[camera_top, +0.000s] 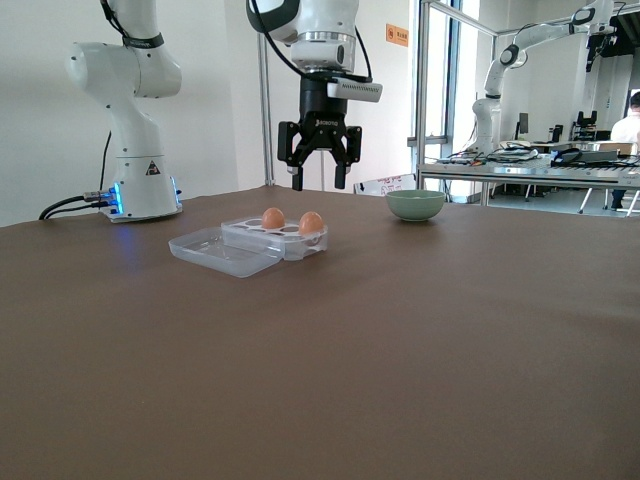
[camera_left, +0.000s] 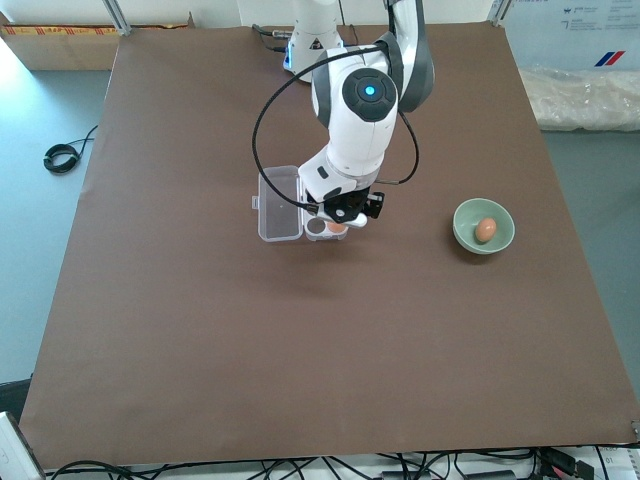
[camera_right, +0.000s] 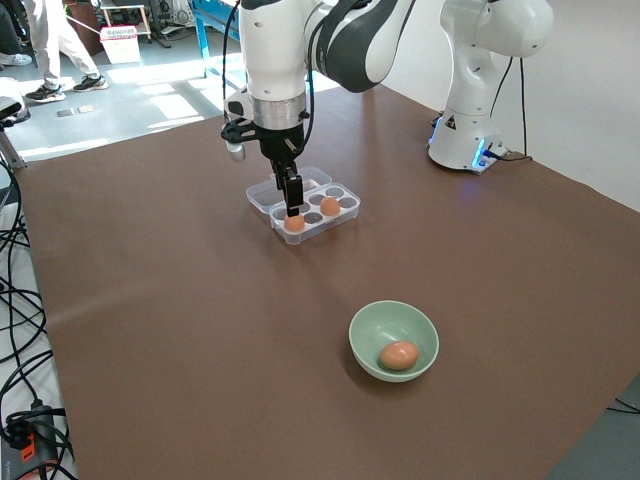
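Note:
My black gripper (camera_top: 319, 170) is open, its fingers apart and empty, above a clear plastic egg carton (camera_top: 210, 250) with its lid folded open. Two brown eggs sit in the carton: one egg (camera_top: 273, 218) and another egg (camera_top: 311, 223). In the top view the fingertips hang just over these eggs. In the left view the gripper (camera_left: 355, 208) hides much of the carton. A green bowl (camera_right: 366, 340) with one brown egg (camera_right: 399, 355) in it stands apart from the carton, to the right in the left view.
The brown table (camera_left: 300, 350) is mostly clear. A white arm base (camera_top: 140, 180) with cables stands at the back. Cables (camera_left: 110, 470) lie along the table's edge at the bottom of the left view.

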